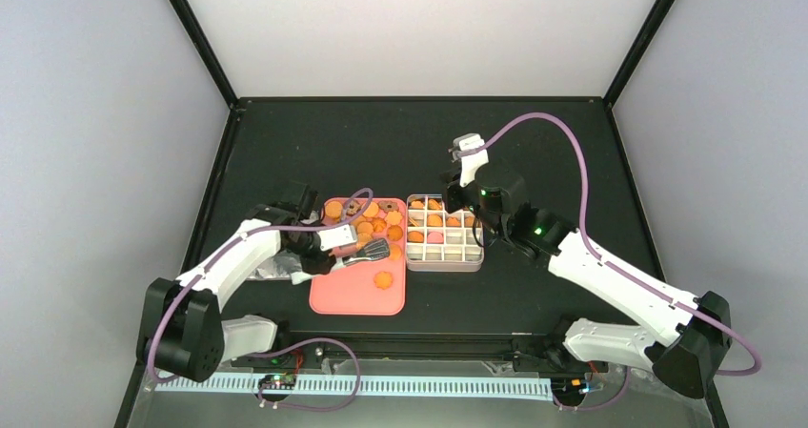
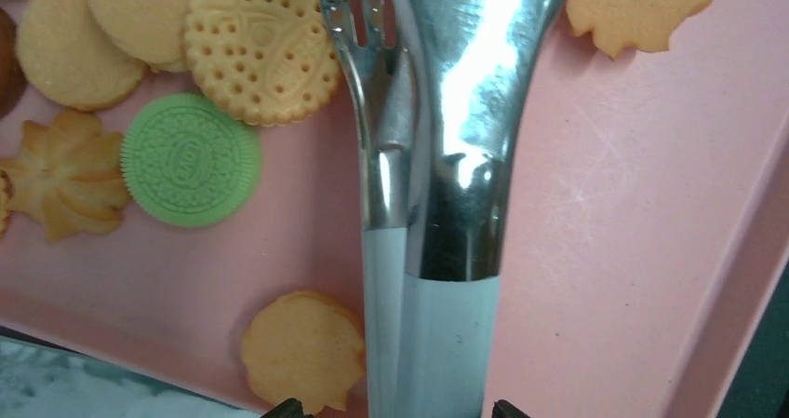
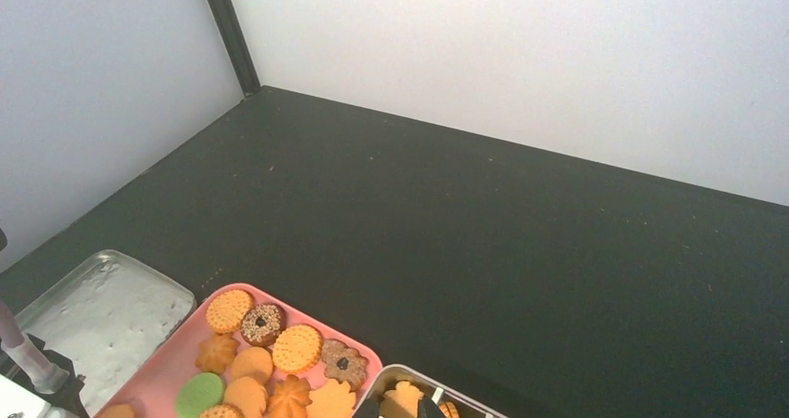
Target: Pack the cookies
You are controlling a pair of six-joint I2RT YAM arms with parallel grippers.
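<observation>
Metal tongs with a pale handle (image 2: 447, 343) and slotted heads (image 1: 373, 251) lie slanted across the pink tray (image 1: 357, 299). My left gripper is part open above them, its fingertips on either side of the handle, not closed on it. Several cookies lie on the tray, among them a green round one (image 2: 191, 160) and a dotted round one (image 2: 262, 47). The white divided box (image 1: 444, 265) holds several cookies. Over its back edge hangs my right gripper, its fingertips close together. A scalloped cookie (image 3: 402, 397) shows between them; whether it is gripped or lies in the box below is unclear.
A clear shallow tray (image 3: 116, 302) stands left of the pink tray, partly under my left arm in the top view. The black table (image 1: 333, 142) is bare behind the trays. The box's front right compartments are empty.
</observation>
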